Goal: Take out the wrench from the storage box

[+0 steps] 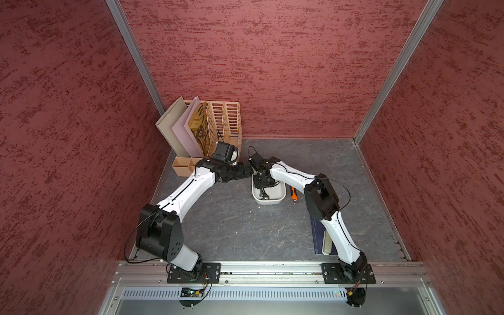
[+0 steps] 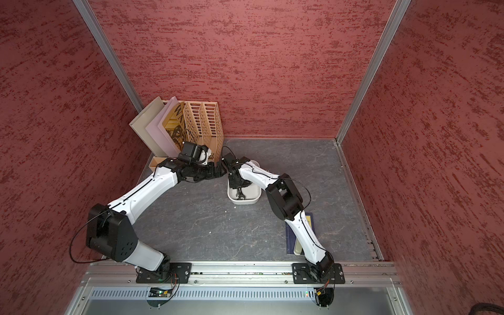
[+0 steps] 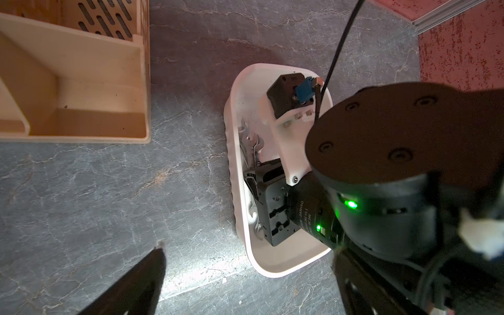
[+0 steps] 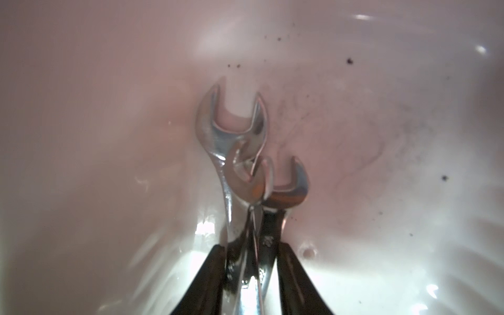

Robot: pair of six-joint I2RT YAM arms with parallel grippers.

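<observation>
The white storage box (image 1: 275,197) stands in the middle of the table. My right gripper reaches down into it, with shiny wrenches (image 4: 220,136) lying overlapped between its fingers; whether it grips them I cannot tell. The wrench heads rest on the box floor in the right wrist view. In the left wrist view the right gripper's body hides much of the box. My left gripper is open and empty, above the table to the left of the box.
A wooden rack (image 1: 224,120) with boards and a small tan organizer (image 1: 183,167) stand at the back left. An orange-handled tool (image 1: 293,193) lies right of the box. A dark blue mat (image 1: 318,236) lies at the front right. The front middle is clear.
</observation>
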